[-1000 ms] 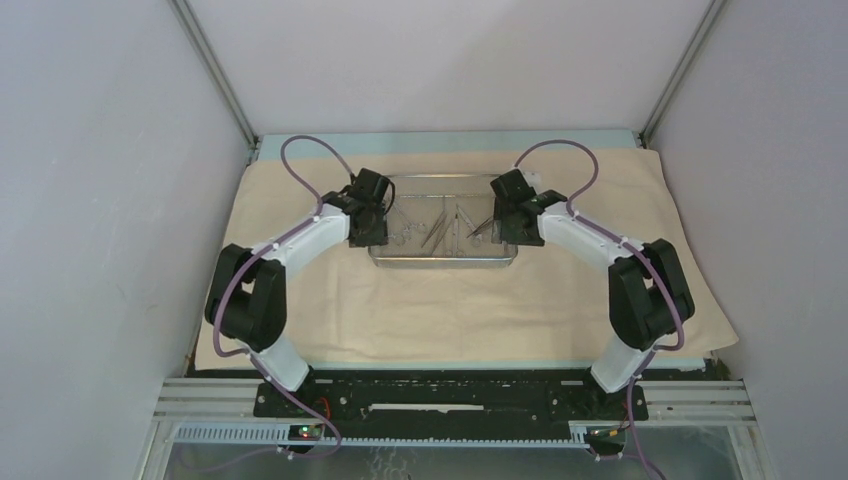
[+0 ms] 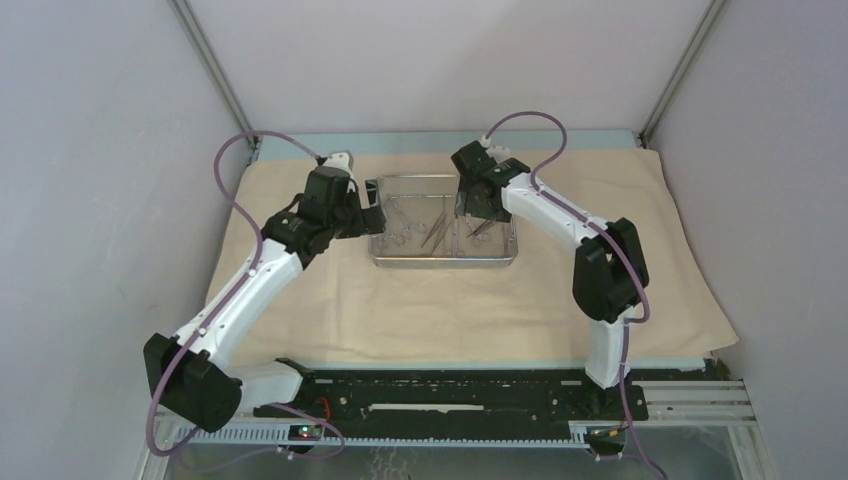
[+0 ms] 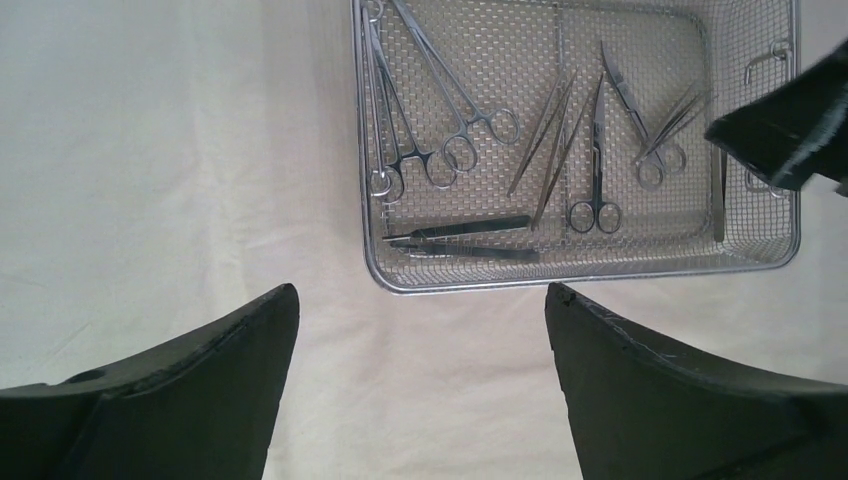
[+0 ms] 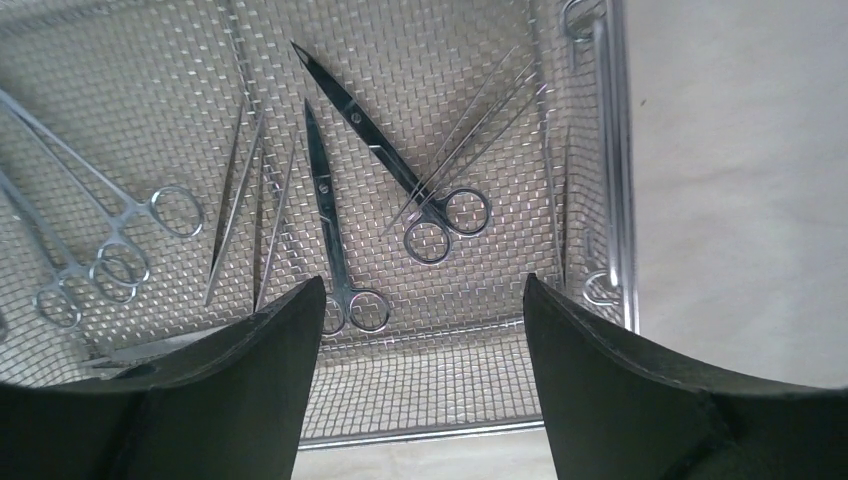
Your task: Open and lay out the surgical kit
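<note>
A wire-mesh tray [image 2: 445,263] without a lid stands at the back middle of the beige cloth, surgical tools lying loose inside. Ring-handled clamps [image 3: 462,140] lie at its left, two dark flat handles [image 3: 465,228] along the front, and tweezers [image 3: 545,135] in the middle. Two pairs of scissors [image 4: 330,190] and crossed thin tweezers [image 4: 470,140] fill the right part. My left gripper is open over the tray's left front, its fingers apart and empty. Above the right part hangs my right gripper, fingers apart with nothing between them.
Bare cloth [image 2: 445,315] spreads in front of the tray and to both sides. White walls [image 2: 90,200] bound the left, right and back. In the left wrist view the right gripper's dark finger [image 3: 775,125] reaches over the tray's right end.
My right gripper has moved left, from the tray's right edge to over its right part. The left gripper has drawn back left, its fingers now visibly apart.
</note>
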